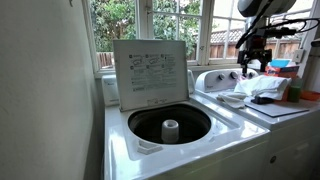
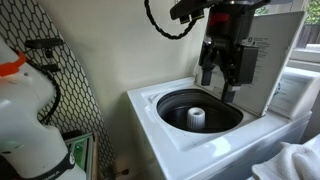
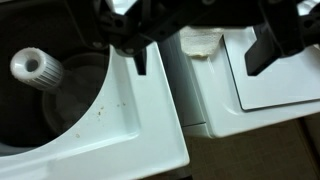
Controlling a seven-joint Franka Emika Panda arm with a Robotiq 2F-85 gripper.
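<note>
My gripper is open, its two dark fingers wide apart with nothing held between them. In exterior view 1 the gripper [image 1: 254, 66] hangs over the right-hand machine, above a white cloth [image 1: 262, 87]. Exterior view 2 shows the gripper [image 2: 218, 86] pointing down in front of the raised lid. The top-loading washer [image 1: 210, 150] stands with its lid [image 1: 150, 75] up. Its dark drum has a white agitator [image 1: 170, 131] in the middle and shows no clothes in the visible part. A pale item [image 3: 201, 43] lies beyond the fingers in the wrist view.
On the right-hand machine, a green bottle [image 1: 294, 90] and an orange-and-blue box [image 1: 281, 71] stand near the cloth. A window [image 1: 178, 25] runs behind. The wall [image 1: 45, 90] closes off the left side, and a gap separates the two machines.
</note>
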